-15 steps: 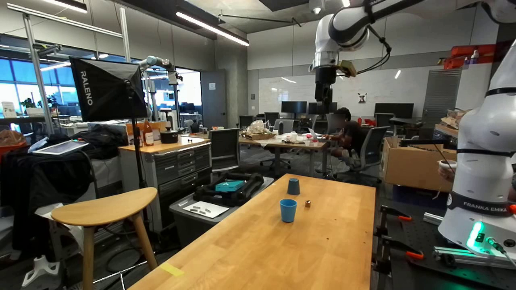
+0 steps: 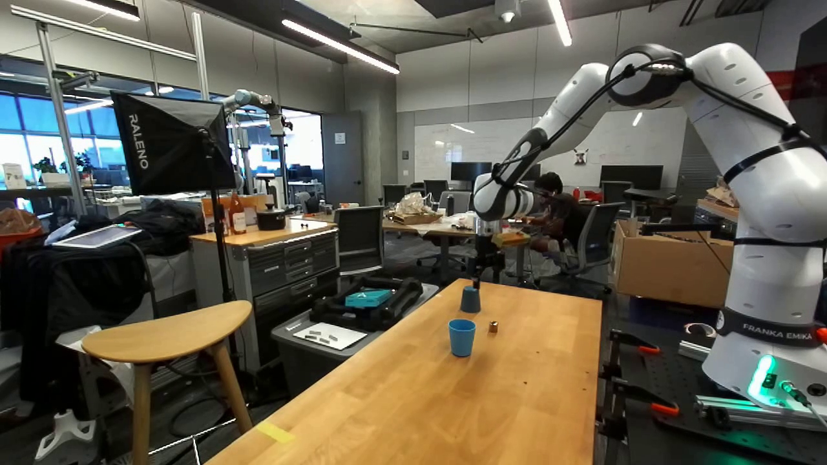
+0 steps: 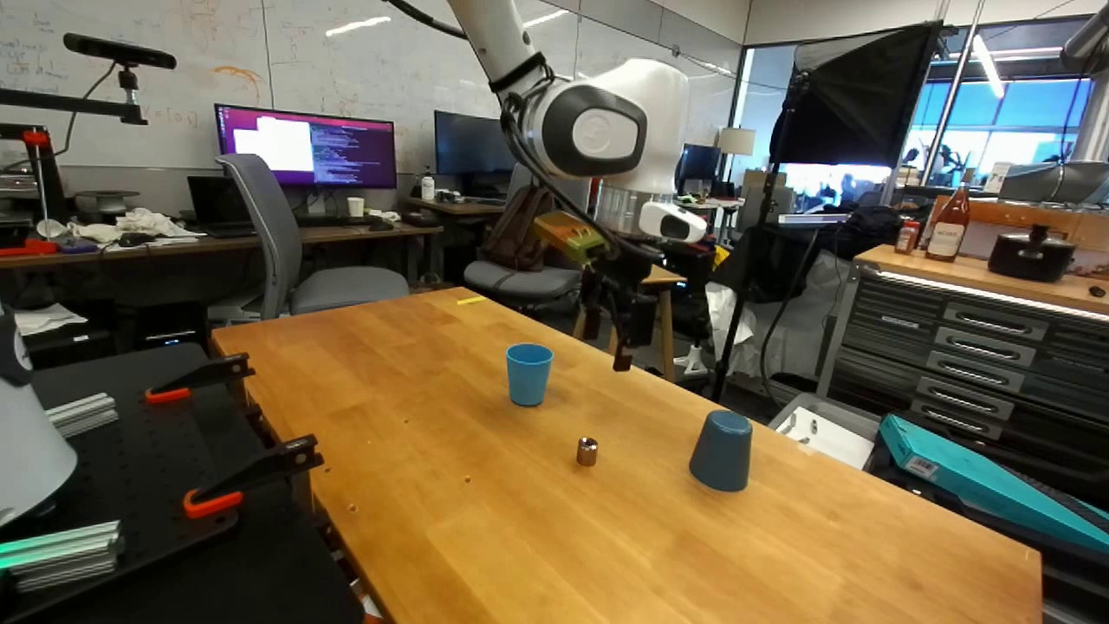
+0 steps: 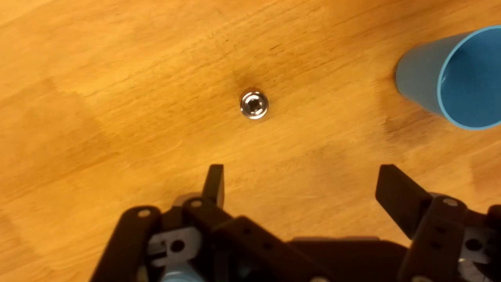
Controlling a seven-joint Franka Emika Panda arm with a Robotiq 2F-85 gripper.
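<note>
My gripper points down above the table, its fingers (image 4: 215,183) wide apart with only bare wood showing between them. A small shiny metal socket (image 4: 254,103) stands on the table ahead of the fingertips in the wrist view. Off to its right is a light blue cup (image 4: 420,80), upright, its open mouth showing empty. The darker blue cup (image 3: 722,451) rests upside down on the other side of the socket. In exterior view 1 the gripper (image 2: 486,271) overlaps the far cup (image 2: 470,299); exterior view 2 shows the gripper (image 3: 608,338) clear above the tabletop.
Much of the wooden table (image 2: 481,411) is clear. Clamps with orange handles (image 3: 213,503) line the robot's side. A grey bin (image 2: 341,364) holding a teal box (image 2: 368,298) stands beside the opposite edge, and a wooden stool (image 2: 167,332) is nearby.
The arm has swung down and slightly left in exterior view 1, bringing the gripper from high above the table to much lower. Both cups and the socket are where they were.
</note>
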